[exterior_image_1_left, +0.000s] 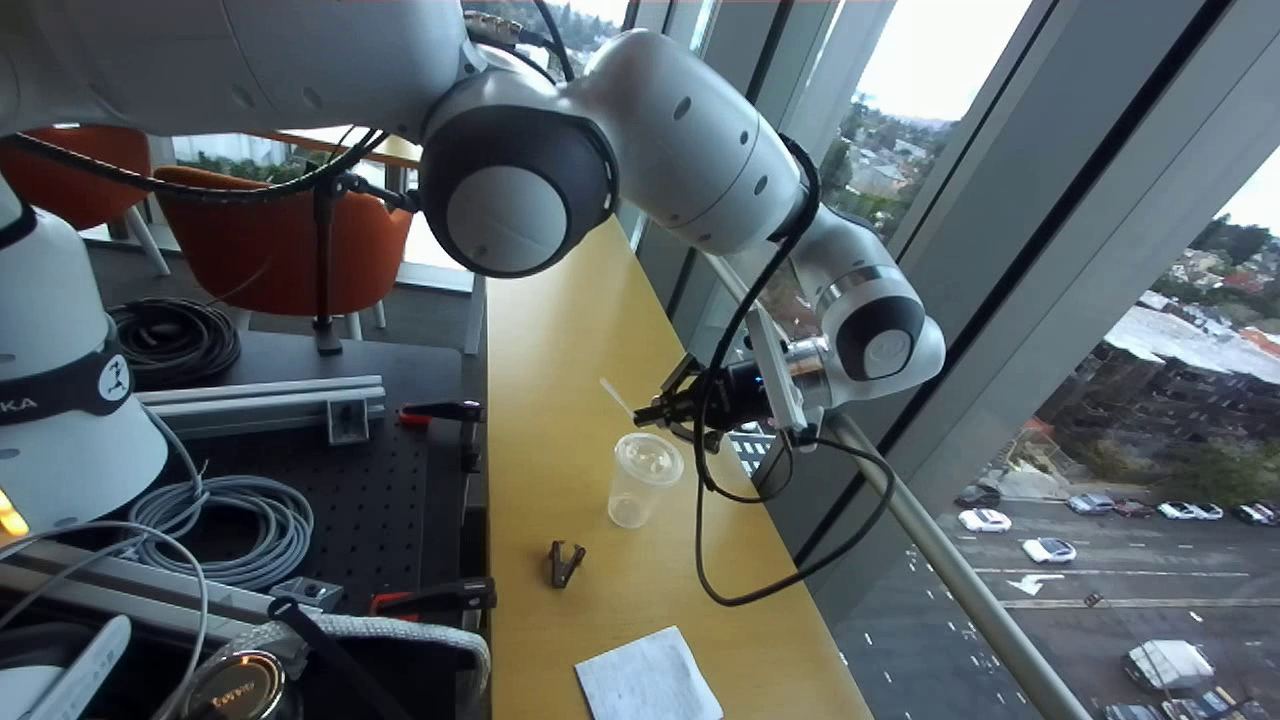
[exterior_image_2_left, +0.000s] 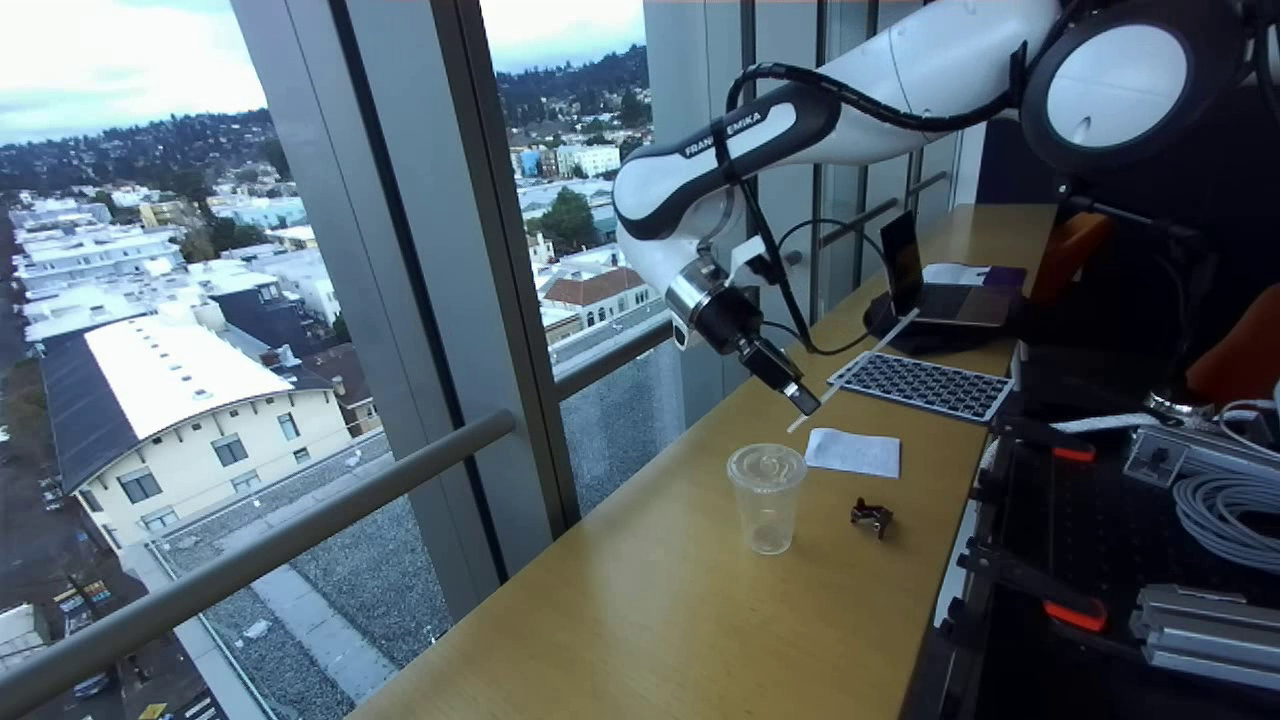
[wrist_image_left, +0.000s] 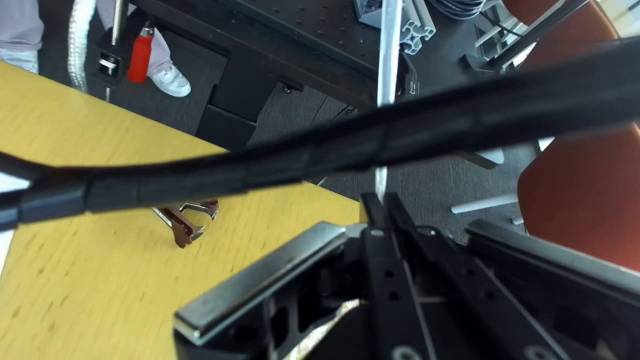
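A clear plastic cup (exterior_image_1_left: 644, 480) with a lid stands upright on the wooden counter; exterior view 2 also has the cup (exterior_image_2_left: 768, 502). My gripper (exterior_image_1_left: 642, 416) is shut on a thin pale straw (exterior_image_1_left: 615, 395), above and behind the cup as seen in exterior view 1. In exterior view 2 the straw (exterior_image_2_left: 859, 365) slants through the fingertips, its lower end apart from the lid. Looking from the wrist, I see the straw (wrist_image_left: 390, 54) run outward from between my closed fingers. A black cable crosses in front of part of it. The cup cannot be made out there.
A brown staple remover (exterior_image_1_left: 565, 564) and a folded white paper (exterior_image_1_left: 649, 678) lie on the counter. In exterior view 2, a keyboard (exterior_image_2_left: 924, 385) and laptop (exterior_image_2_left: 954, 302) sit farther back. Windows and a metal rail (exterior_image_1_left: 960, 570) bound one side.
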